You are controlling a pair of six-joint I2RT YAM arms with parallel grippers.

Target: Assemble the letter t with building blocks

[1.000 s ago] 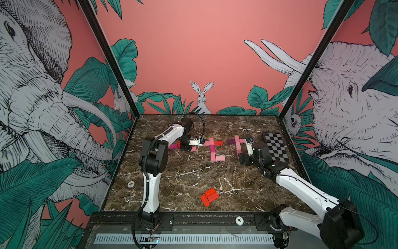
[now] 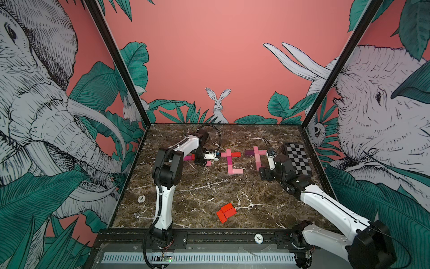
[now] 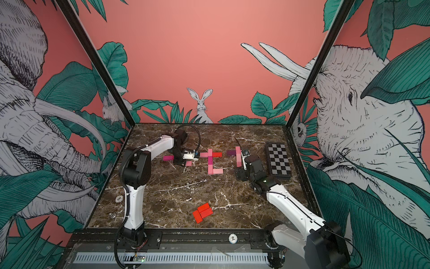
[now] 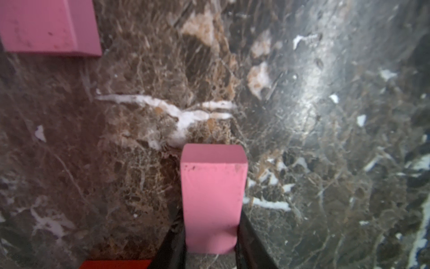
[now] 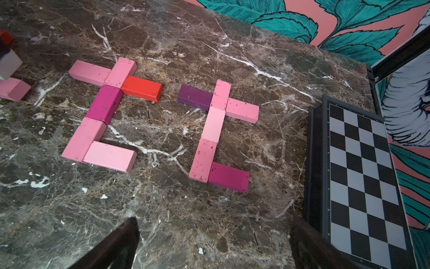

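Observation:
My left gripper is shut on a pink block (image 4: 212, 192), low over the marble table at the back left, with another pink block (image 4: 38, 24) nearby. Beside it a t shape of blocks (image 5: 104, 104) has pink, magenta and red pieces. A second t shape (image 5: 212, 125), in pink, magenta and purple, lies to the right. My right gripper stands open above the table in front of that shape, nothing between its fingers.
A checkerboard case (image 5: 358, 179) stands at the right. Several loose red blocks (image 2: 226, 210) lie at the front centre. The table's front middle (image 3: 179, 197) has several red blocks on it.
Over the last second my left gripper has shifted slightly, and the right arm has moved a little toward the right. The blocks on the table look unchanged.

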